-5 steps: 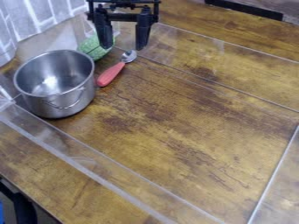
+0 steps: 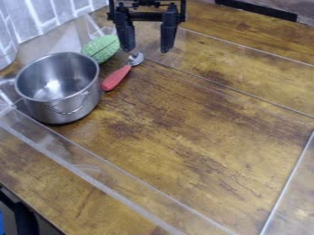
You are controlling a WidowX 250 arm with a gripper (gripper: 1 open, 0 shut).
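Note:
The black gripper (image 2: 147,41) hangs at the top, left of centre, its two fingers apart and nothing visible between them. Below it lies a spoon with a red handle (image 2: 117,78) and a metal head. A green textured object (image 2: 98,49) sits left of the gripper, behind a steel pot (image 2: 59,90) on the left.
The wooden table (image 2: 196,138) is clear across the middle and right. Transparent low borders run along its sides, and a whitish crinkled sheet (image 2: 31,23) stands at the back left.
The gripper has moved to the right by a short distance, uncovering more of the green object. The pot and spoon look unmoved.

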